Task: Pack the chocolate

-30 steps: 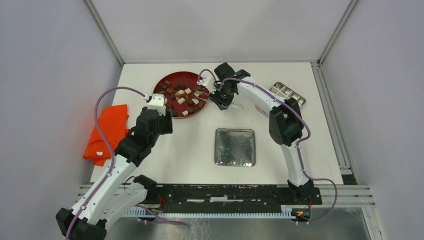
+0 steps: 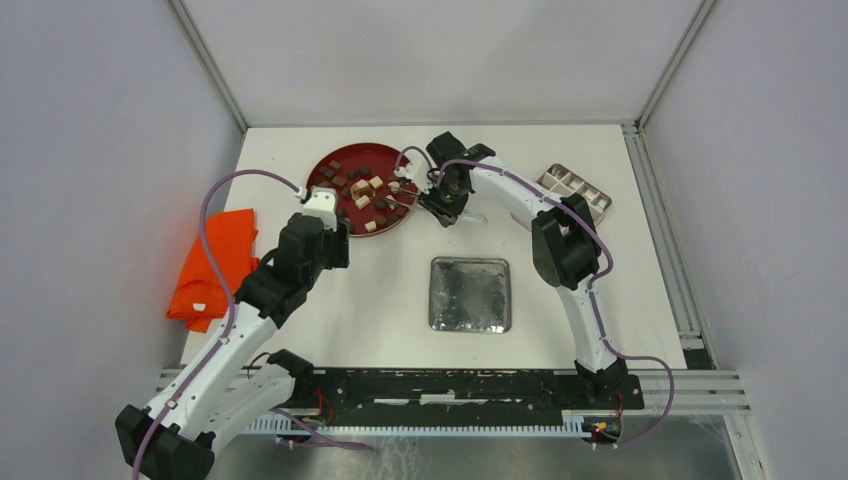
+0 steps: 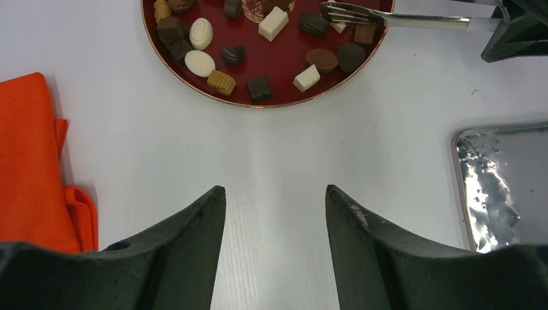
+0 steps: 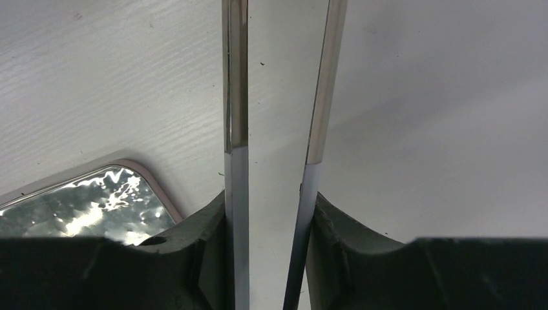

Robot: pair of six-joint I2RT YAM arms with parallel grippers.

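Observation:
Assorted chocolates lie on the round red plate (image 2: 350, 220) at the back; a white piece (image 3: 273, 23) is among them. My right gripper is shut on metal tongs (image 3: 420, 20), whose tips reach over the plate's right side onto a pale chocolate. What the tips grip is unclear; they are out of the right wrist view. My left gripper is part open, empty, above bare table in front of the plate. A compartmented box (image 2: 585, 190) stands at the back right, partly behind the right arm.
A metal tray (image 2: 469, 294) lies at the centre front. An orange cloth (image 2: 215, 262) is folded at the left edge. The table between cloth and tray is clear.
My left gripper has moved slightly to the right. My right arm with the tongs has shifted slightly down and left in the top view, at the plate's right side.

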